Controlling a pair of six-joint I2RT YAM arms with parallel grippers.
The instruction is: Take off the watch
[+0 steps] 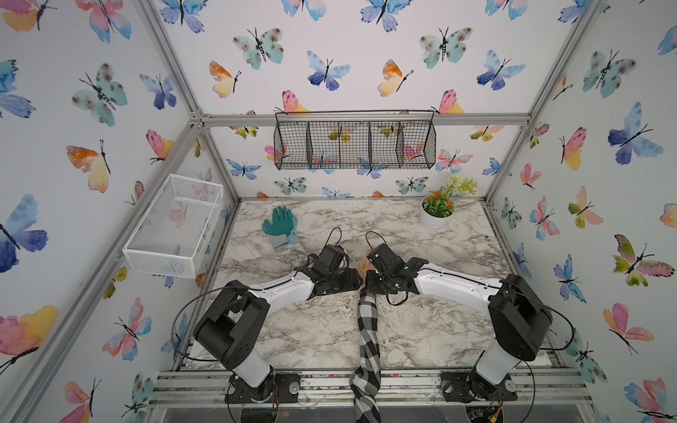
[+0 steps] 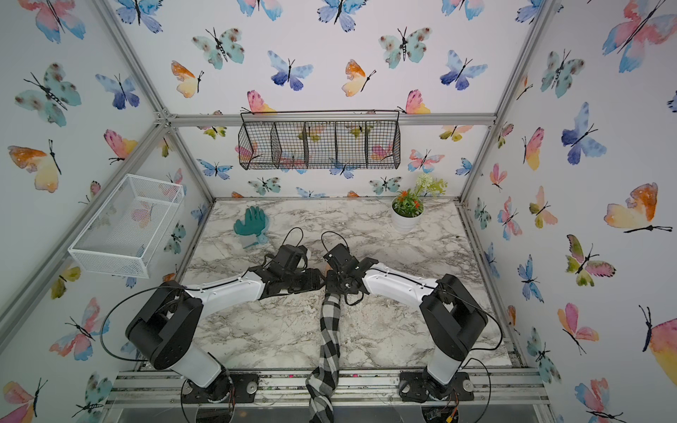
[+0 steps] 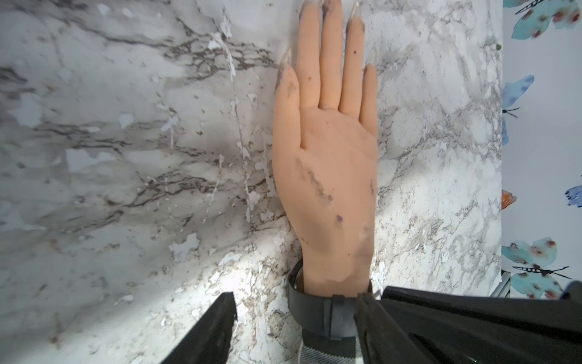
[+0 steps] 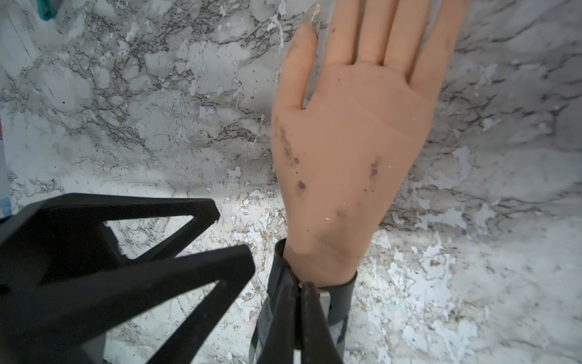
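A tan mannequin hand (image 3: 330, 176) lies palm up on the marble table, its forearm wrapped in a black-and-white checked sleeve (image 1: 367, 324). Around the wrist sits a black watch band (image 3: 312, 310), with a buckle or loop facing up. My left gripper is open, coming from the left side of the wrist. Its right finger (image 3: 379, 324) reaches over the band near the loop; nothing is visibly clamped. My right gripper is shut right at the band (image 4: 342, 297). Whether a strap end is pinched between its tips cannot be made out.
A teal hand-shaped item (image 1: 280, 222) is at the back left and a potted plant (image 1: 435, 211) at the back right. A white mesh basket (image 1: 172, 225) is on the left wall; a black wire rack (image 1: 354, 144) hangs behind. The table sides are clear.
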